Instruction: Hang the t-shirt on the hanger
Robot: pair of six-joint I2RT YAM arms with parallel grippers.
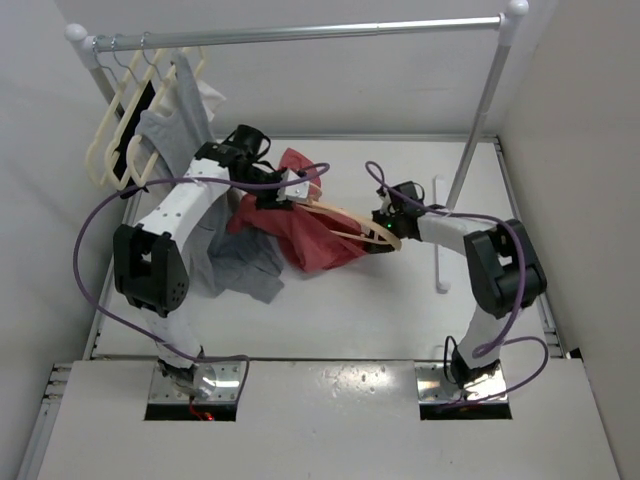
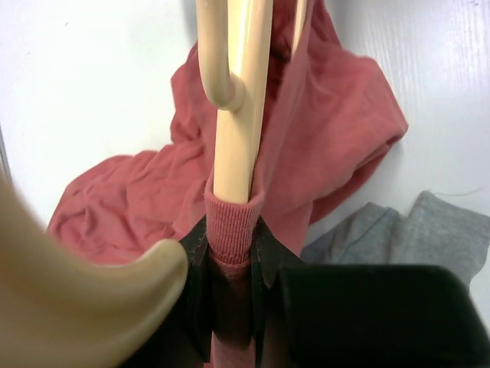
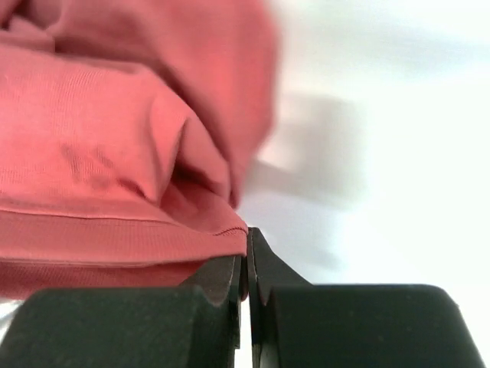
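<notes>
The red t shirt (image 1: 312, 235) is stretched between my two grippers above the table. A cream hanger (image 1: 350, 217) reaches from my left gripper towards the right, one arm of it passing through the shirt's collar. In the left wrist view, the left gripper is shut on the ribbed collar together with the hanger (image 2: 237, 153) inside it. My right gripper (image 1: 380, 228) is shut on the neckline edge of the shirt; in the right wrist view the red hem (image 3: 115, 238) runs taut from its fingertips. The hanger's far end lies close by that gripper.
A grey garment (image 1: 240, 262) lies on the table at left, under the red shirt. Several hangers (image 1: 125, 120) and a hung grey garment (image 1: 182, 125) crowd the rack's left side. The rail (image 1: 330, 29) is bare towards the right. Free table lies in front.
</notes>
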